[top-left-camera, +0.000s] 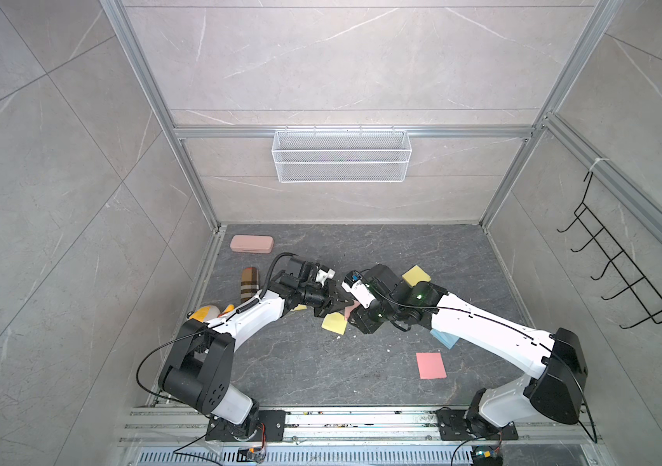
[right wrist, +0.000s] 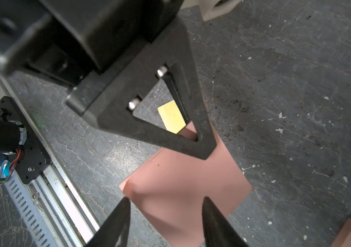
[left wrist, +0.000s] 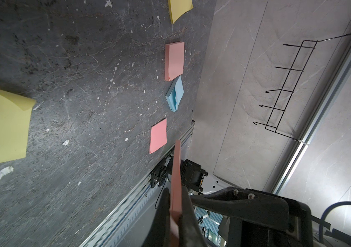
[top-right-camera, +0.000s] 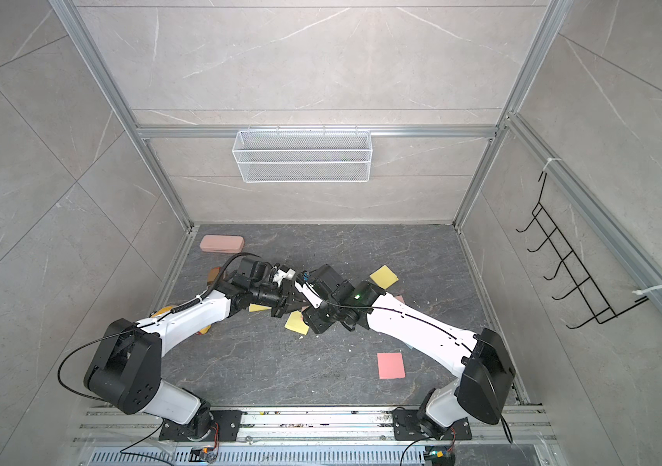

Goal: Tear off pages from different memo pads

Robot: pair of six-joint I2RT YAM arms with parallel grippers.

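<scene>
A thin pink memo pad (left wrist: 175, 181) is seen edge-on in the left wrist view, with my left gripper shut on it. The right wrist view shows the same pink paper (right wrist: 183, 181) broadly, pinched at its upper corner by the left gripper's triangular finger. A strip along its left edge looks slightly lifted. My right gripper stands part open, its two fingertips apart over the paper's lower part. Whether they touch it cannot be told. In the top left view the grippers nearly meet and hide most of the paper.
A yellow note (top-left-camera: 334, 323) lies just below the grippers. To the right are a yellow pad (top-left-camera: 416, 275), a blue pad (left wrist: 175, 94) with a raised page, a pink pad (left wrist: 174, 61) and a pink note (top-left-camera: 431, 365). The front-middle table is clear.
</scene>
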